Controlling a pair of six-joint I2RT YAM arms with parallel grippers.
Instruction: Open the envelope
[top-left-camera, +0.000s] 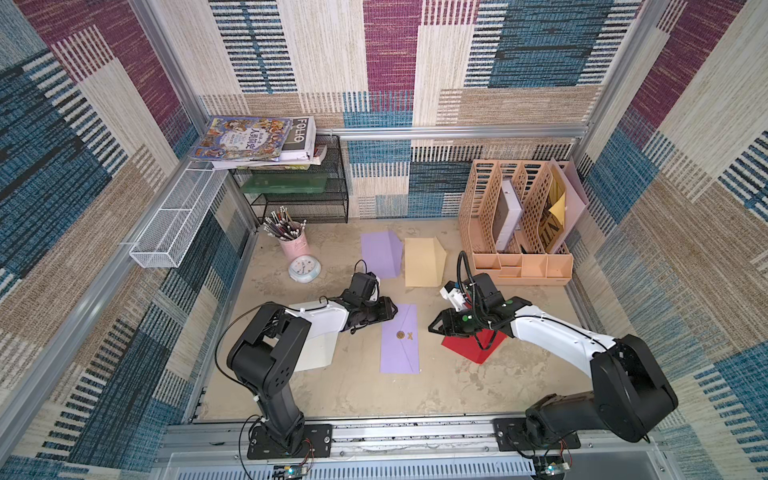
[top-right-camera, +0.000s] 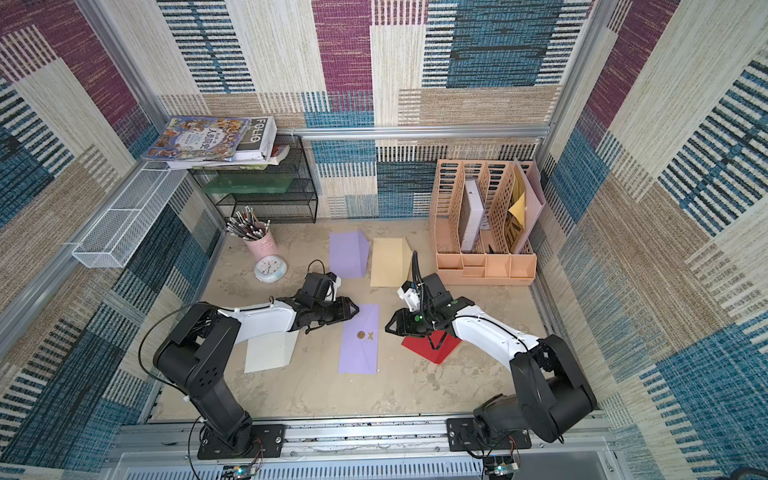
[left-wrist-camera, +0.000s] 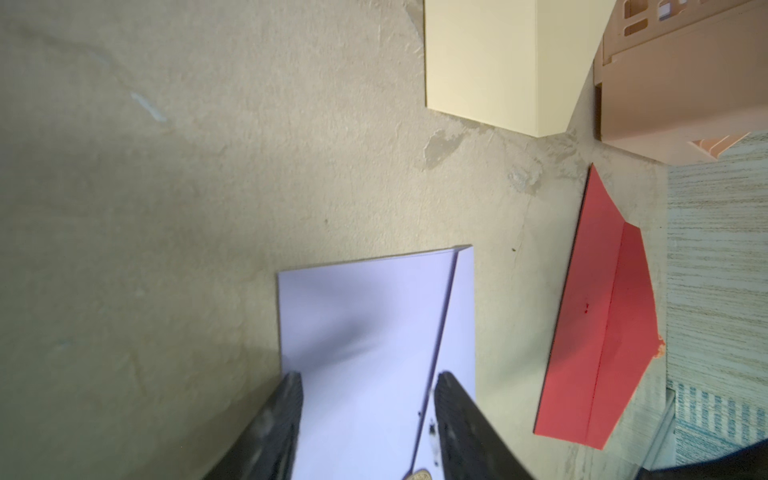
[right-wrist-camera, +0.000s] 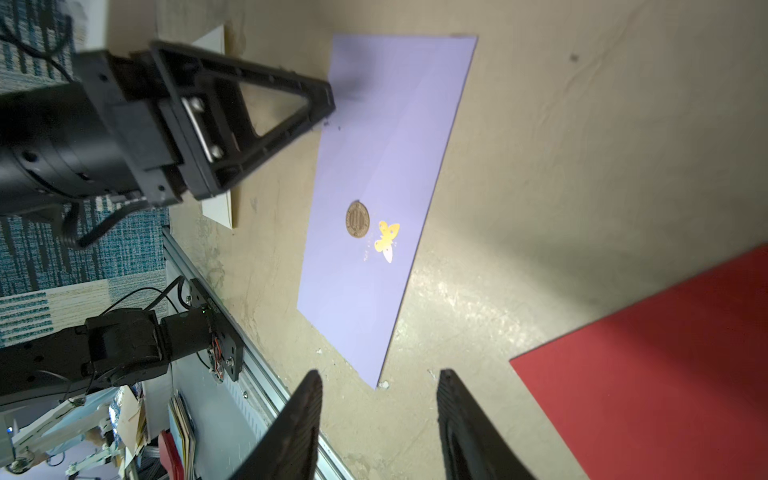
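A long lavender envelope (top-left-camera: 399, 356) with a gold seal and a butterfly sticker (right-wrist-camera: 386, 240) lies flat at the middle front of the table. My left gripper is open above the envelope's far end, nothing between its fingers. My right gripper stands open to the right of the envelope, above and left of a red envelope (top-right-camera: 432, 349), nothing between its fingers. In the right wrist view my left gripper reaches over the lavender envelope from the side.
A white envelope (top-right-camera: 268, 356) lies left, partly under my left arm. Folded lavender (top-left-camera: 380, 252) and cream (top-left-camera: 424, 260) sheets lie at the back. A peach organiser (top-left-camera: 520, 268), pencil cup (top-left-camera: 293, 244), clock (top-left-camera: 304, 269) and wire rack stand around the back.
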